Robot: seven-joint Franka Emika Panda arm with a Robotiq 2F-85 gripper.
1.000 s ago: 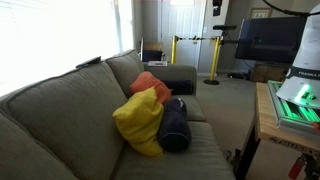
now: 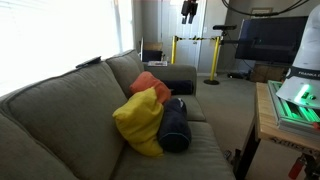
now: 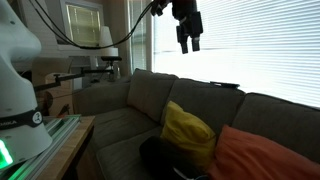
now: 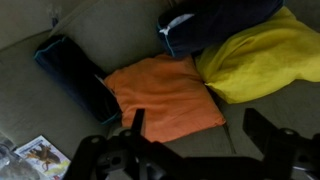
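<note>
My gripper hangs open above the couch, its two fingers wide apart and nothing between them. Below it in the wrist view lies an orange pillow [image 4: 160, 98]. A yellow pillow [image 4: 262, 62] touches it on the right. One dark pillow [image 4: 218, 22] lies at the top and another [image 4: 78, 75] at the left. In exterior view 1 the yellow pillow [image 2: 140, 122] leans on the backrest beside a dark one [image 2: 174, 126], with the orange pillow [image 2: 146, 86] farther back. Exterior view 2 shows the gripper [image 3: 190, 48] well above the pillows.
The grey couch [image 2: 60, 105] runs along the window wall. A wooden table [image 2: 266, 115] stands in front of it, and the carpet between is clear. A dark flat object [image 2: 89, 62] rests on the backrest. A printed sheet [image 4: 44, 156] shows at lower left.
In exterior view 1 my gripper has moved left and slightly down, toward the couch side. The pillows have not moved.
</note>
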